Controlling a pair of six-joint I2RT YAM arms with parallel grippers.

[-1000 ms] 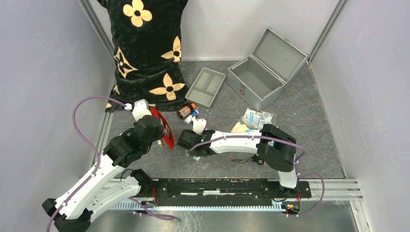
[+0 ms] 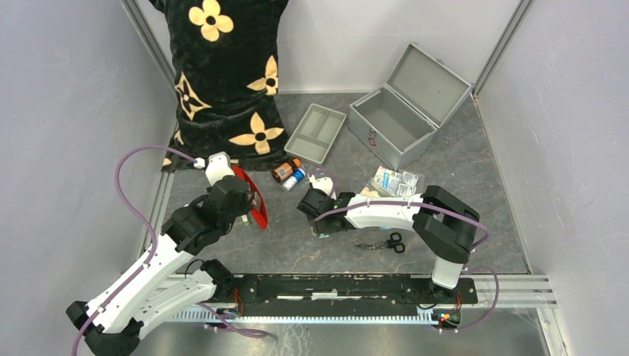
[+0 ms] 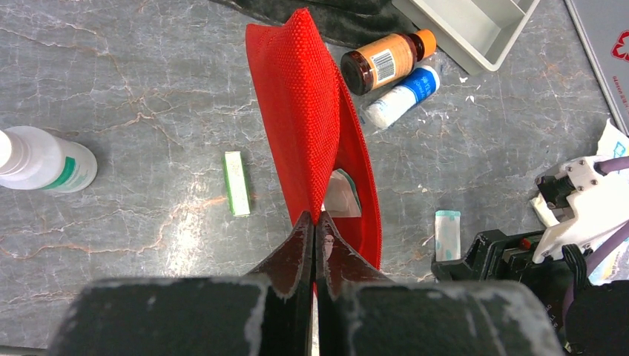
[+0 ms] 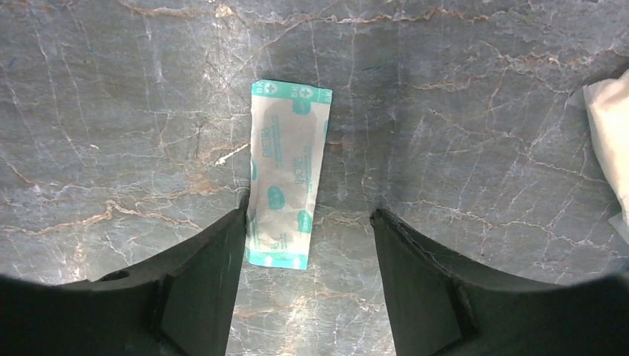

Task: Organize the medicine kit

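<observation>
My left gripper is shut on the edge of a red mesh pouch (image 3: 297, 111); in the top view the pouch (image 2: 258, 211) hangs upright and gaping. Inside it a pale packet (image 3: 343, 196) partly shows. A white and teal bandage sachet (image 4: 285, 174) lies flat on the table in the right wrist view. My right gripper is open over its lower end, the left fingertip at the sachet's left edge and a gap on the right. The grey medicine box (image 2: 393, 122) stands with its lid up, empty as far as shows.
An empty grey divided tray (image 2: 315, 133) lies beside the box. Near it are a brown bottle (image 3: 387, 63) and a blue-white bottle (image 3: 403, 96). A white bottle (image 3: 56, 159) and small green-white box (image 3: 236, 183) lie left. Scissors (image 2: 394, 243) and packets (image 2: 395, 181) lie right.
My right arm has shifted right in the top view, and the sachet's visible teal end now shows farther right too. The left arm and pouch have stayed almost still.
</observation>
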